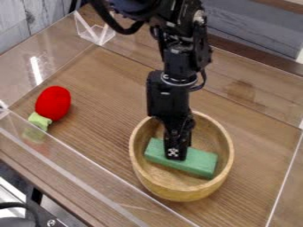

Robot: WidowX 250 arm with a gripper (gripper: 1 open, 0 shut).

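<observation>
A tan wooden bowl [154,177] sits at the lower middle with a green block [197,163] lying in it. The black gripper [175,149] points down into the bowl, its fingertips at or just above the block's upper side; whether they touch it or how far apart they stand is hard to make out. A red round object [53,101] and a small pale green item [38,122] lie at the left.
The wooden table [89,66] is mostly clear behind and beside the bowl. A raised wooden edge runs along the back right. Dark cables show at the bottom left corner.
</observation>
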